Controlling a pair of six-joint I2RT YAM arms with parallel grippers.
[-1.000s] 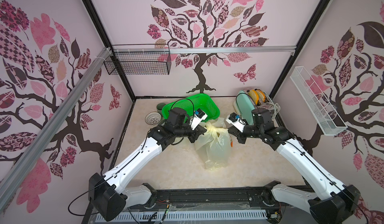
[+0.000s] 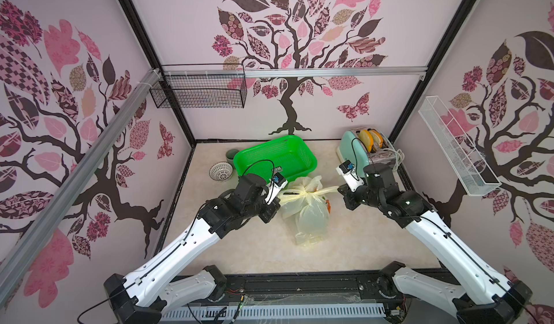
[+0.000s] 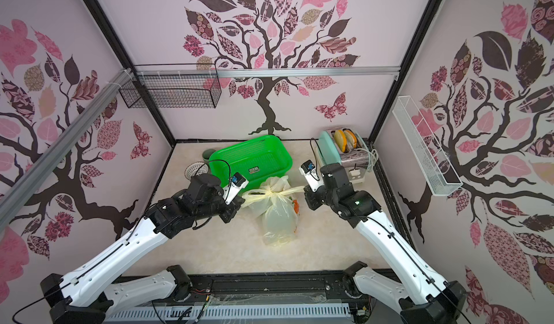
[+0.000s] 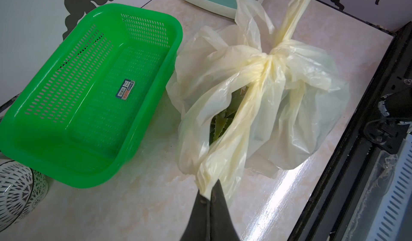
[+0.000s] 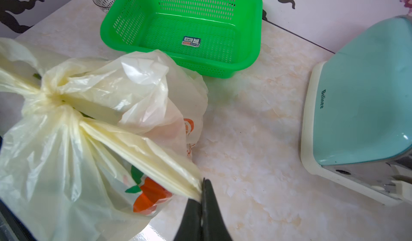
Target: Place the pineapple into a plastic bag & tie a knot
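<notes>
A pale yellow plastic bag (image 2: pixel 311 217) stands on the table between my arms, its neck drawn into a tight gathered crossing (image 4: pixel 261 64). One twisted handle (image 4: pixel 231 159) runs to my left gripper, which is shut on its end. The other handle (image 5: pixel 150 155) stretches to my right gripper, shut on that end. Both handles are pulled taut to opposite sides. Through a gap in the left wrist view, green spiky leaves of the pineapple (image 4: pixel 221 125) show inside; its body is hidden by the plastic.
Behind the bag sits an empty green basket (image 5: pixel 253 39), close to the plastic. A patterned white cup (image 4: pixel 32 189) stands at its left. A teal Belinee appliance (image 5: pixel 364 95) occupies the back right. The front tabletop is clear.
My grippers have moved apart, the left one leftward and the right one rightward. The bag's handles are now drawn out longer and the neck is cinched tighter.
</notes>
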